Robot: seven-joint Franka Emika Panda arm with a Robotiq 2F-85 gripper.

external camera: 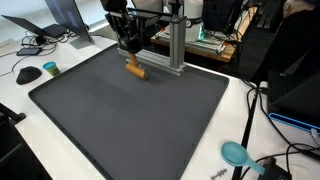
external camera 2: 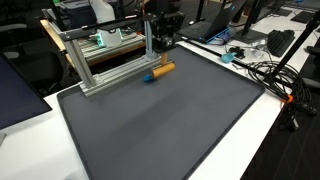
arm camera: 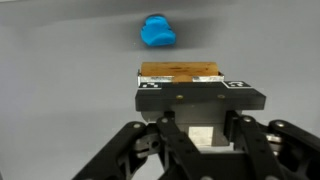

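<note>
An orange-brown wooden piece (external camera 2: 160, 71) shows in exterior view 2, just above or on the dark mat, with a separate blue object on the mat near its left end. From it a short upright orange section rises to my gripper (external camera 2: 166, 47), which is shut on it. In exterior view 1 the wooden piece (external camera: 136, 71) is directly under my gripper (external camera: 131, 51), and the blue object is hidden. A wooden edge (arm camera: 178, 69) shows at my fingers in the wrist view, with the blue object (arm camera: 157, 31) farther out. Whether the wood touches the mat is unclear.
The dark mat (external camera: 125, 115) is clear toward the front. A metal frame (external camera 2: 118, 72) stands close to the gripper. A green cup (external camera: 51, 69) and a dark rounded object (external camera: 28, 75) are off the mat; a turquoise object (external camera: 238, 156) lies at front right.
</note>
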